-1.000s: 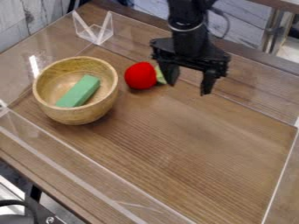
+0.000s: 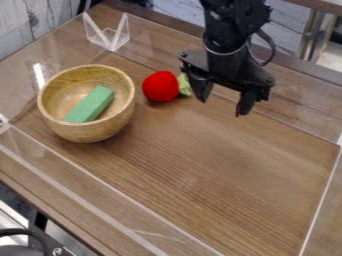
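My black gripper (image 2: 226, 95) hangs low over the upper middle of the wooden table, its two fingers apart. To its left lie a red round object (image 2: 160, 87) and a small green item (image 2: 186, 85) partly behind it. Further left a wooden bowl (image 2: 110, 124) holds a green block (image 2: 86, 108). I cannot tell from this view whether anything is between the fingers.
A clear V-shaped holder (image 2: 107, 32) stands at the back left. The front and right of the table (image 2: 227, 190) are clear. A dark rounded object sits at the bottom left edge.
The gripper has moved right since a second ago. In the last second it has shifted slightly right and appears larger. The objects on the table have not moved.
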